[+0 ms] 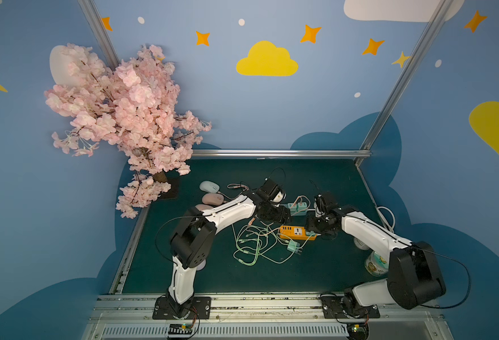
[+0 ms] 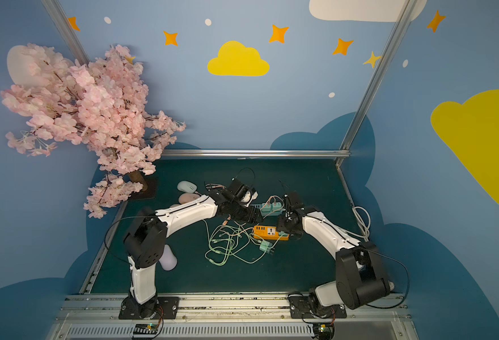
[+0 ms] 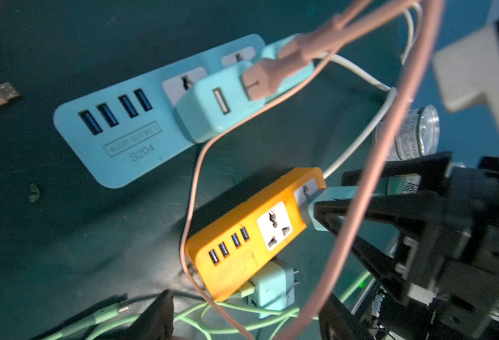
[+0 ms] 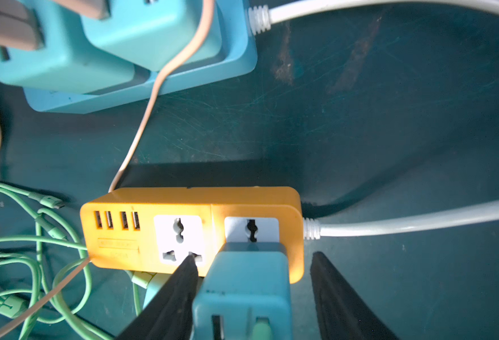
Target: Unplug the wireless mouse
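An orange power strip [image 4: 113,249] lies mid-table, with a teal adapter [image 4: 243,283] at its right-hand socket. My right gripper straddles this adapter; its fingers are parted, and a gap shows on the right side. Behind it is a blue power strip [image 3: 130,141] bearing teal adapters [image 3: 215,104] with pink plugs [image 3: 266,76]. My left gripper hangs open over the front of the orange strip, a pink cable [image 3: 374,181] running close in front of its camera. Toward the left lie a pale mouse [image 1: 209,186], a pink mouse [image 1: 212,198] and a lavender mouse [image 2: 167,257].
Tangled green cables [image 1: 255,243] spread left of the orange strip, near a loose teal plug adapter [image 1: 293,246]. Cans [image 1: 376,264] stand at the right edge and a blossom tree [image 1: 136,113] at the left. The front of the table is mostly bare.
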